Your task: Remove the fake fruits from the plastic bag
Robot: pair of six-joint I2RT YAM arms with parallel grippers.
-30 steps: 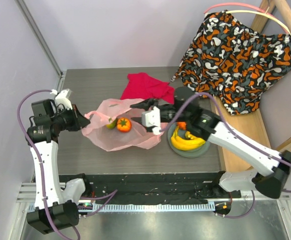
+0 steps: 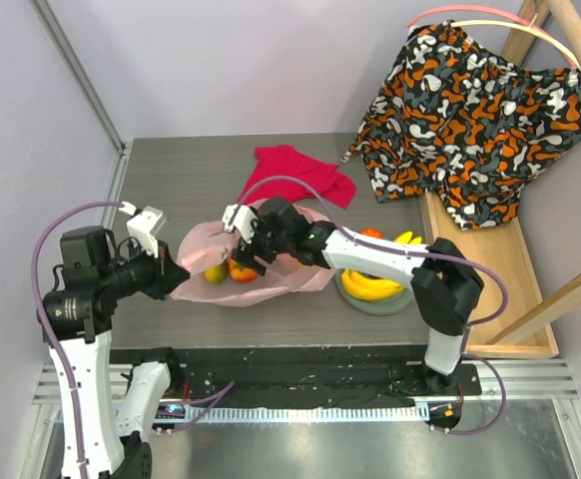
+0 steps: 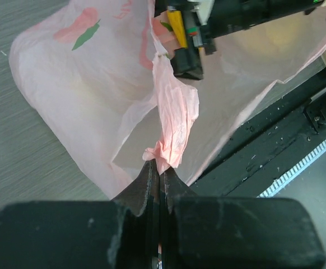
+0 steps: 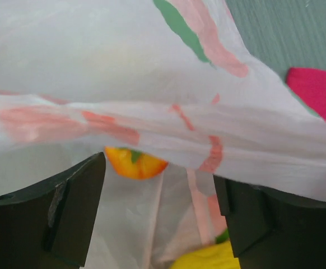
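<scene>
A pale pink plastic bag (image 2: 206, 242) lies spread with its mouth toward the right, in the middle of the table. Its gathered corner (image 3: 173, 106) is pinched by my left gripper, which is shut on it. Inside the bag, an orange fruit (image 2: 241, 272) and a yellow-green fruit (image 2: 216, 271) show in the top view. My right gripper reaches into the bag with its fingers apart. Between and beyond them the orange fruit (image 4: 135, 162) is partly covered by a bag fold, and a yellow fruit (image 4: 210, 258) shows low in the right wrist view.
A green plate (image 2: 380, 304) with bananas (image 2: 370, 286) and an orange-red fruit (image 2: 371, 234) at its back stands right of the bag, beneath the right arm. Behind lies a red cloth (image 2: 295, 172). Patterned fabric (image 2: 460, 110) hangs over a wooden frame at the right.
My right gripper has moved left from the bag's right side into its middle, above the fruit. The left gripper keeps the bag corner and has shifted slightly down and right.
</scene>
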